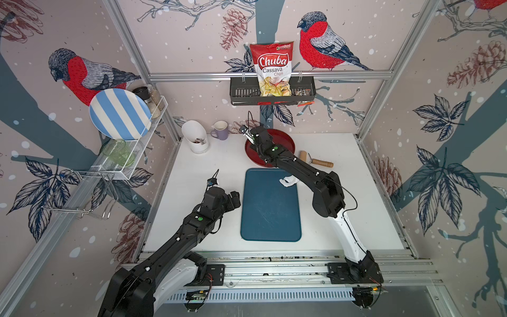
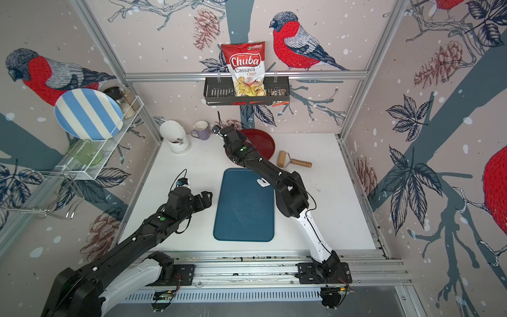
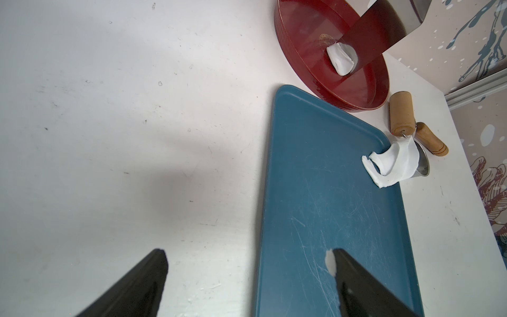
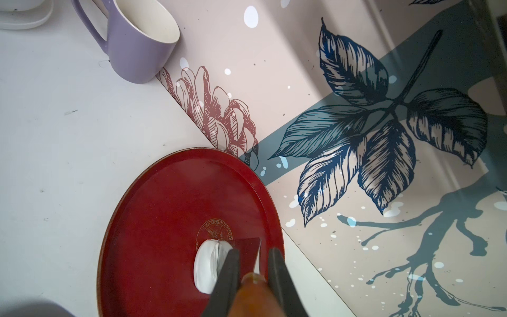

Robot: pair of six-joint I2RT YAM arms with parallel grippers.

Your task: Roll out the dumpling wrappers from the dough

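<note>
A white dough piece (image 4: 206,266) sits on the round red tray (image 4: 158,211), seen in the right wrist view. My right gripper is shut on the brown handle (image 4: 254,298) of a wide metal blade, above that tray. In the left wrist view the blade (image 3: 383,31) meets the dough lump (image 3: 341,58); whether it cuts in is unclear. A thin torn dough sheet (image 3: 393,162) lies over the far right corner of the blue board (image 3: 327,211). My left gripper hovers near the board's left side, open and empty.
Beside the torn dough are a wooden roller (image 3: 402,113) and a small metal cutter or cup (image 3: 423,161). A purple mug (image 4: 140,45) and a white holder (image 1: 195,136) stand at the back left. The table's left and right sides are clear.
</note>
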